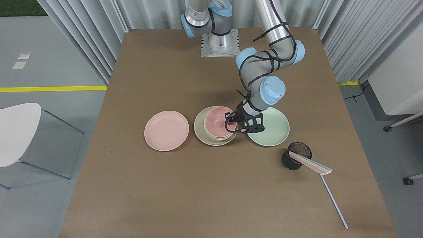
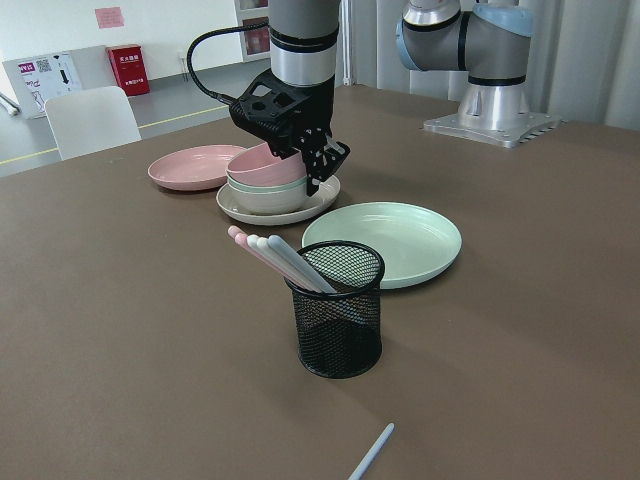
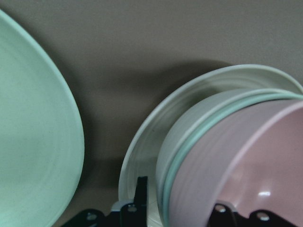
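Observation:
A stack of bowls, pink [image 1: 216,122] on top of mint and white [image 2: 260,203] ones, stands on a cream plate [image 1: 201,133]. My gripper is at the right side of this stack; in the wrist view its two black fingertips stand apart with the bowls' walls between or just beyond them. Whether they touch the rims cannot be told. A pink plate [image 1: 166,131] lies to the left of the stack, a mint plate [image 1: 269,135] to the right, partly under my arm in the front view.
A black mesh cup [image 2: 338,335] holding pink and pale chopsticks [image 1: 311,164] stands at the front right, with a white rod [image 1: 333,200] lying beside it. My own arm stands on a base [image 1: 220,51] at the back. The front and left of the table are otherwise clear.

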